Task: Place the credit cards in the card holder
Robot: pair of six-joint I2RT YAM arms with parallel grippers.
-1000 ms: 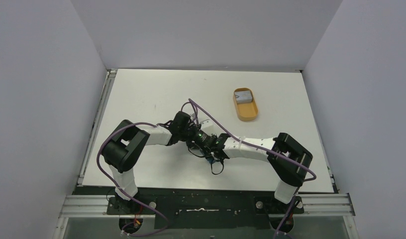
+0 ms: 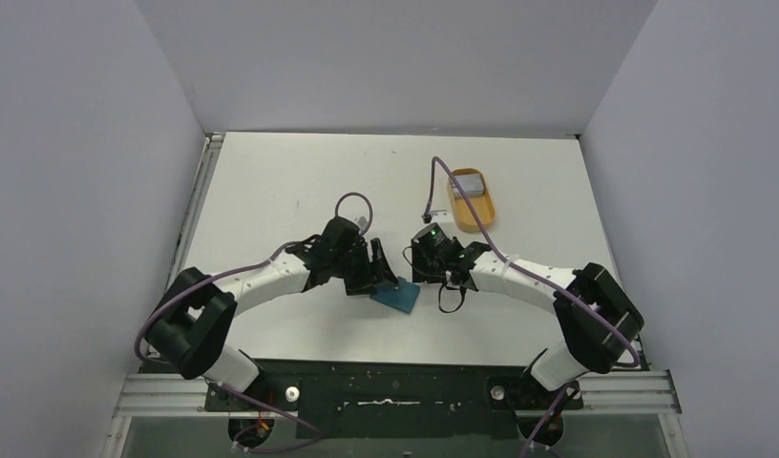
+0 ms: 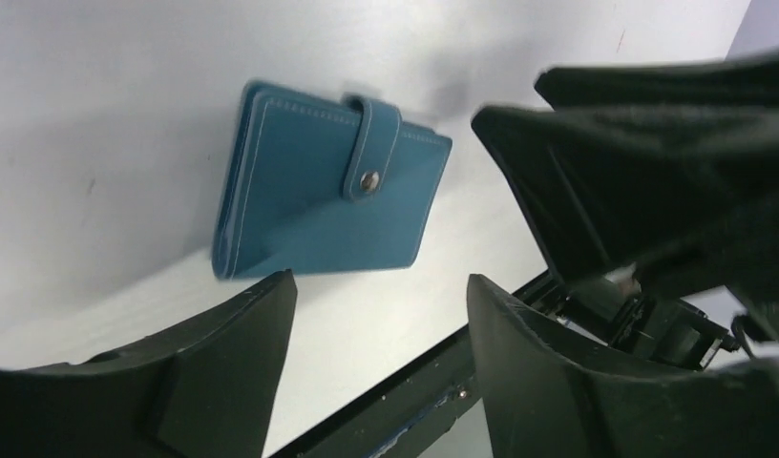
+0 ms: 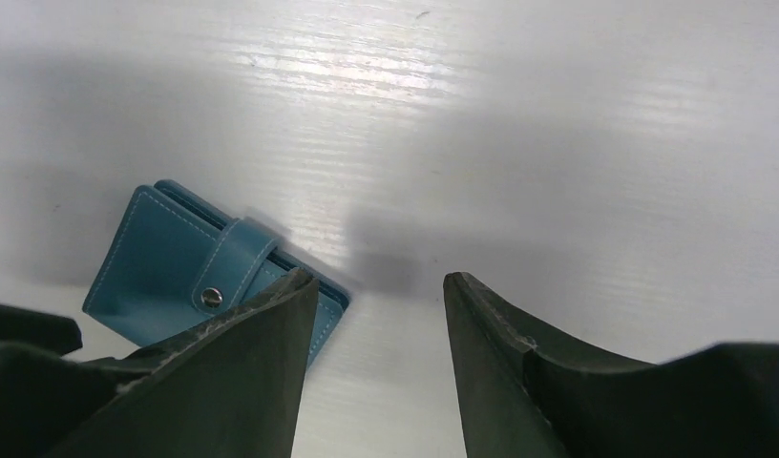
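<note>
A teal card holder (image 2: 393, 296) with a snap strap lies on the white table, strap closed over it, in all three views. My left gripper stands open above and beside it, with nothing between its fingers. My right gripper hangs just right of the holder with its fingers parted and nothing between them; one finger hides part of the holder in the right wrist view.
An orange tray (image 2: 472, 215) with a grey stack of what may be cards (image 2: 468, 186) stands at the back right. The table's back and left areas are otherwise clear. Walls bound both sides.
My right arm has moved right and back, away from the left gripper, uncovering the card holder. The left arm has shifted slightly left and toward the front.
</note>
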